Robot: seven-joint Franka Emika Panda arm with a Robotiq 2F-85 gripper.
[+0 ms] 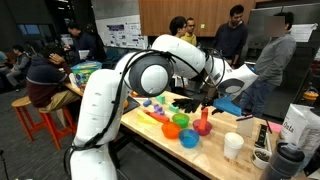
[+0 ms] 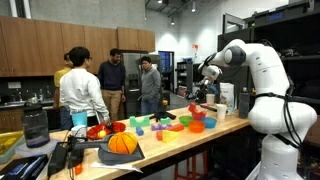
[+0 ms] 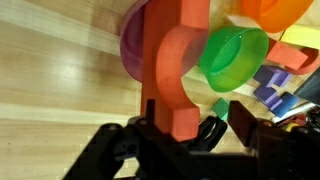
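Observation:
A tall red-orange object (image 3: 178, 75) with a curved, handle-like part stands in a pinkish bowl (image 3: 133, 45) in the wrist view. My gripper has its dark fingers spread apart. The object's near end lies between them, closer to the left finger, with a clear gap on the right side. Exterior view 1 has the red object (image 1: 204, 115) rising out of the red bowl (image 1: 201, 128), just below my gripper (image 1: 211, 98). Whether a finger touches it cannot be made out.
Near the red bowl sit a green bowl (image 1: 180, 119), an orange bowl (image 1: 171, 131) and a blue bowl (image 1: 189, 138). White cups (image 1: 232, 147) stand to the right. Colored blocks (image 3: 270, 75) lie beyond the green bowl. Several people are behind the table.

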